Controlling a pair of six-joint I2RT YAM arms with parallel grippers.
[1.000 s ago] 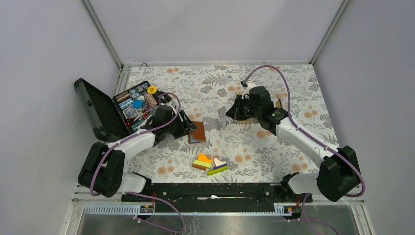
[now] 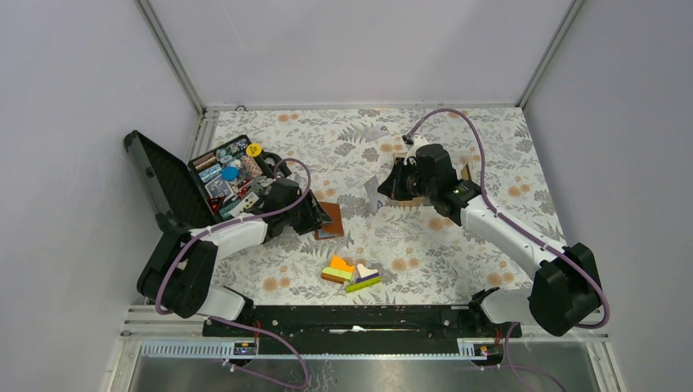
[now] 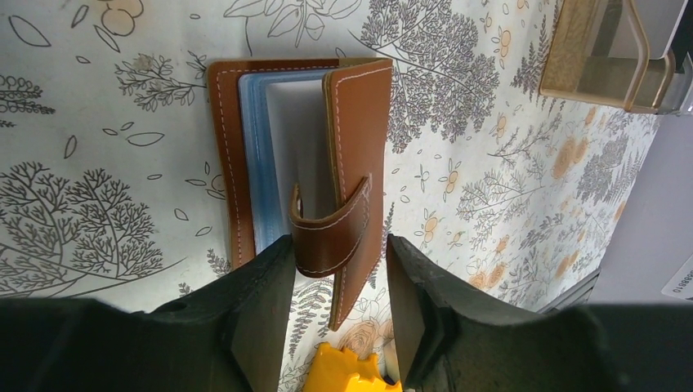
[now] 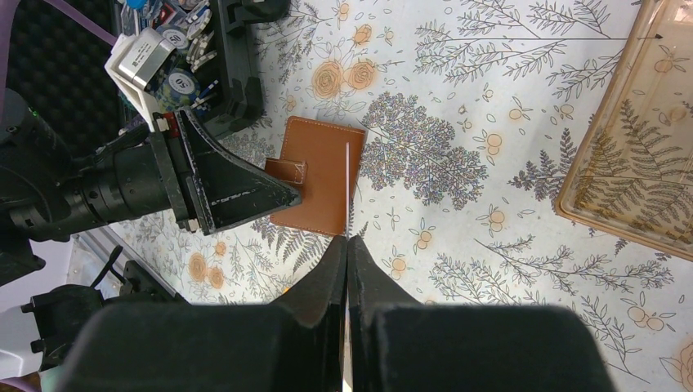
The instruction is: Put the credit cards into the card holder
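Note:
The brown leather card holder (image 3: 364, 139) lies on the patterned table with a strap (image 3: 323, 245) and pale blue-white sleeves (image 3: 266, 139) inside. My left gripper is part open right over it, its fingertips either side of the strap; whether they touch it I cannot tell. My right gripper is shut on a thin card (image 4: 347, 180), seen edge-on in the right wrist view and as a pale flat piece in the top view (image 2: 372, 193), to the right of the holder.
An open case of small items (image 2: 225, 175) stands at left. A clear tan tray (image 4: 621, 163) lies under and beside my right arm. Coloured blocks (image 2: 351, 273) are near the front edge. The back middle is mostly clear.
My left gripper has moved slightly right and toward the front, onto the card holder. The right arm and its card have not visibly moved.

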